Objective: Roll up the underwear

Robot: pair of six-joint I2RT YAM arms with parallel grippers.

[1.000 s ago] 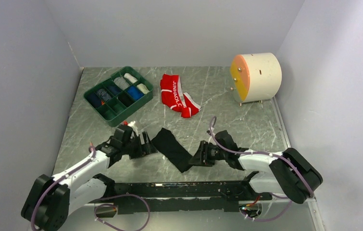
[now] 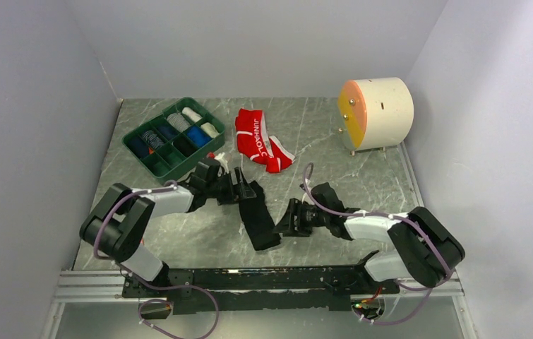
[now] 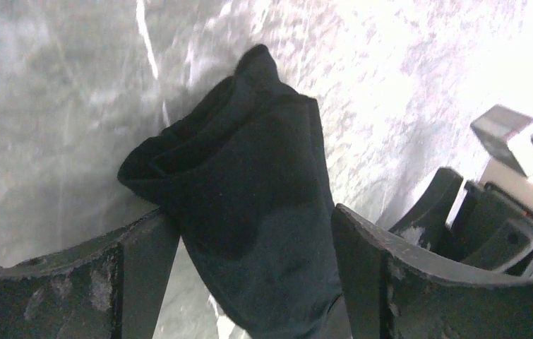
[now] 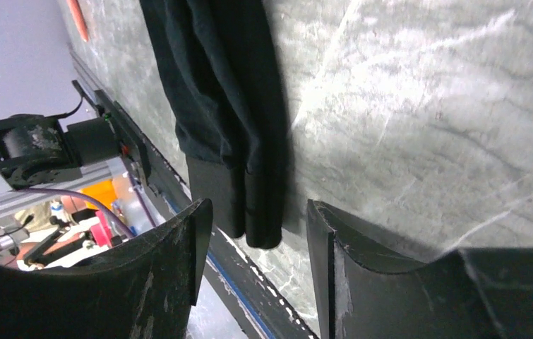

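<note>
The black underwear (image 2: 256, 219) lies folded into a long narrow strip on the marble table, slanting between my grippers. In the left wrist view its crumpled upper end (image 3: 242, 176) sits between the open fingertips of my left gripper (image 2: 239, 182). My right gripper (image 2: 291, 217) is open at the lower end, whose narrow folded edge (image 4: 262, 212) shows between its fingers in the right wrist view.
A green divided box (image 2: 131, 136) of rolled items stands at the back left. A red and white cloth (image 2: 249, 134) lies behind the underwear. A cream drum-shaped cabinet (image 2: 383, 113) stands at the back right.
My left gripper has moved right and up onto the underwear's upper end, which now lies further up and right. My right gripper has shifted slightly.
</note>
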